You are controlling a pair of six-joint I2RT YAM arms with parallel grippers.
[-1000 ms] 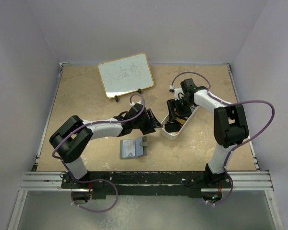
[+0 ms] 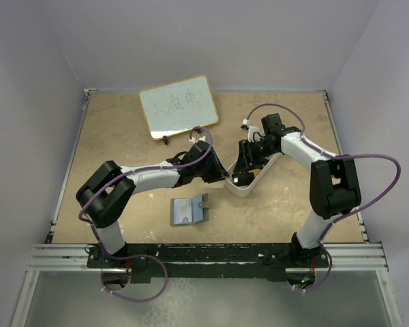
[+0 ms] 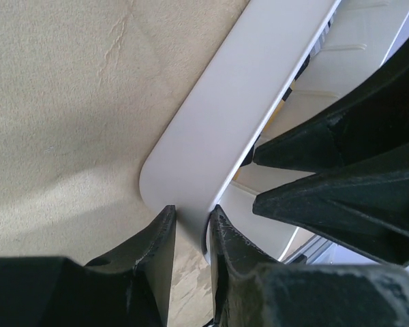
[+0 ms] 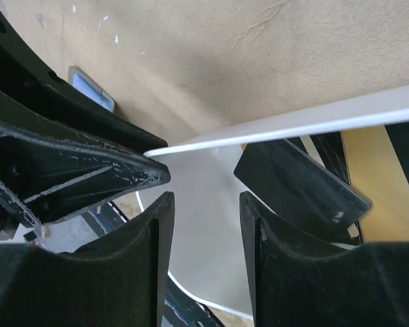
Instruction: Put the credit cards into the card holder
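A white box [image 2: 240,189] holds dark cards [image 4: 293,184] and yellow ones [image 4: 371,187] with black bands. In the left wrist view my left gripper has its fingertips at the box's near end wall, the rim between them. My right gripper is over the box's interior; its fingertips are well apart, and nothing is between them. The blue-and-grey card holder [image 2: 191,210] lies open on the table at the lower middle.
A whiteboard [image 2: 178,105] lies at the back. The table's left side [image 2: 109,116] is bare, as is the area right of the box below the right arm.
My left gripper has moved slightly right onto the box's end. My right gripper and arm have shifted a little to the right over the box.
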